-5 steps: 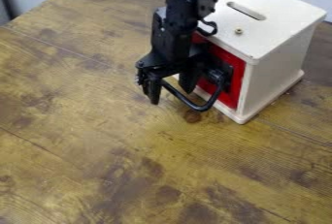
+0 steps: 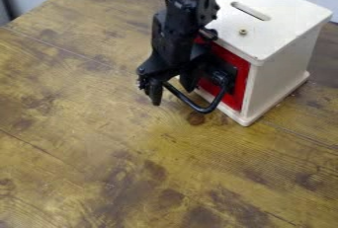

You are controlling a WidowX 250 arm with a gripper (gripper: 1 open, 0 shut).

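A white wooden box (image 2: 275, 30) with a slot and a small knob on top stands at the upper right, its red front (image 2: 232, 96) facing left. My black gripper (image 2: 172, 84) is low in front of that red front, angled beside it, with cables looping over it. The arm covers much of the front, and whether the fingers hold anything or how far apart they are is unclear.
The wooden table (image 2: 79, 143) is clear to the left and in the foreground. The box takes up the upper right, and a pale wall edge shows at the top corner.
The arm has shifted very slightly at its upper part; the box has not visibly moved.
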